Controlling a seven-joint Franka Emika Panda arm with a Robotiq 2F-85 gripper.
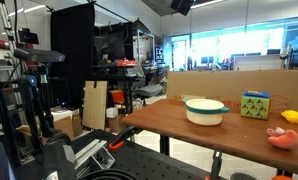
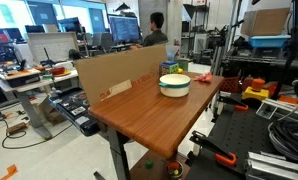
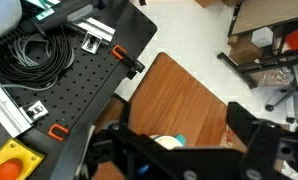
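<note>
A white round pot (image 1: 205, 112) with a teal rim stands on the brown wooden table (image 1: 169, 122); it also shows in exterior view 2 (image 2: 174, 86). Only a dark piece of the arm (image 1: 181, 5) enters at the top of exterior view 1, high above the table. From the wrist view, my gripper is open, its two dark fingers spread wide. Between and beyond them a part of the pot (image 3: 169, 141) shows far below, the rest cut off or hidden. Nothing is held.
A green box with a blue top (image 1: 255, 106), a pink object (image 1: 283, 138) and a yellow item (image 1: 292, 117) lie on the table's right side in exterior view 1. A cardboard panel (image 2: 119, 75) edges the table. The table's near part (image 2: 154, 122) is bare.
</note>
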